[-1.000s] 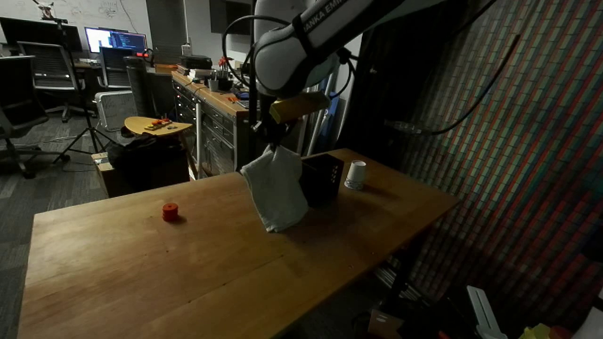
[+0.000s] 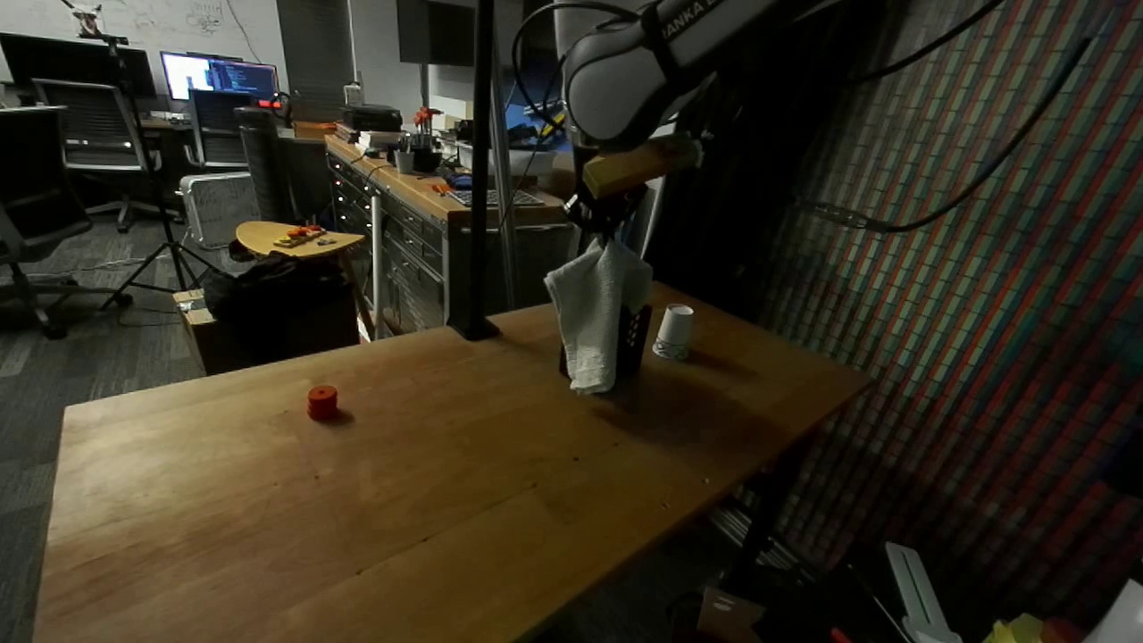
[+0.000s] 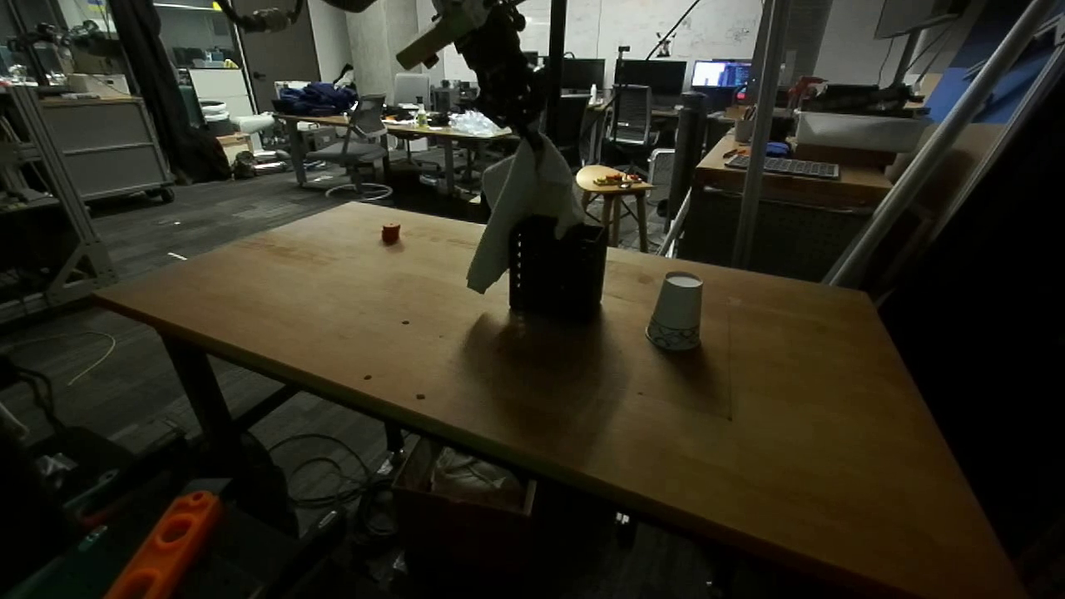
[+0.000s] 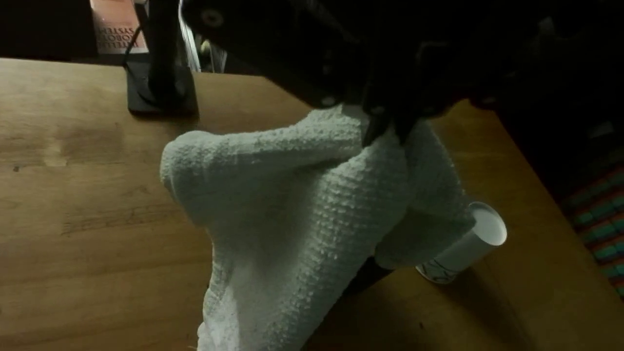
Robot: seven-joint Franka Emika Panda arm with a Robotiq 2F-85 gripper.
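A pale towel [image 2: 589, 316] hangs from my gripper, whose fingers pinch it near its top. Below it stands a black basket [image 3: 557, 274] on the table. In exterior view 2 part of the towel [image 3: 506, 205] drapes outside the basket's left side, while another part hangs over the basket's opening; how far it reaches inside is hidden. From the wrist the cloth [image 4: 275, 222] covers nearly all of the basket.
An upside-down paper cup [image 3: 676, 314] stands right of the basket, close to it. A small stack of red discs [image 2: 322, 403] sits far off on the left. A black post [image 2: 477, 321] rises at the table's back edge. The table's left half [image 2: 268, 514] is mostly bare.
The arm has carried the towel right and up in exterior view 1, from beside the basket to above it. Cup, discs and basket appear to have stayed put.
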